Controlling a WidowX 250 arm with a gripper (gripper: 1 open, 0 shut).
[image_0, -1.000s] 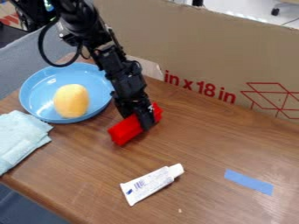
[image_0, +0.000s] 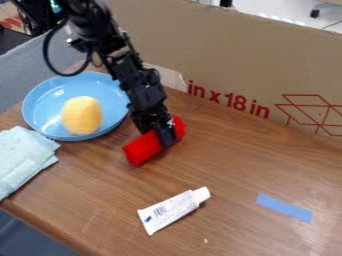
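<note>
My black gripper (image_0: 163, 132) reaches down from the top left and is shut on a red cylindrical object (image_0: 144, 149), which lies slanted on the wooden table (image_0: 214, 190), just right of the blue plate. The fingertips are partly hidden against the red object.
A blue plate (image_0: 51, 95) holds a yellow oval object (image_0: 82, 115). A light cloth (image_0: 20, 160) lies at the left edge, a white tube (image_0: 174, 208) at the front, blue tape (image_0: 285, 208) at the right. A cardboard wall (image_0: 267, 70) stands behind; the right tabletop is mostly free.
The arm and the red object show at most a very slight shift; everything else is still.
</note>
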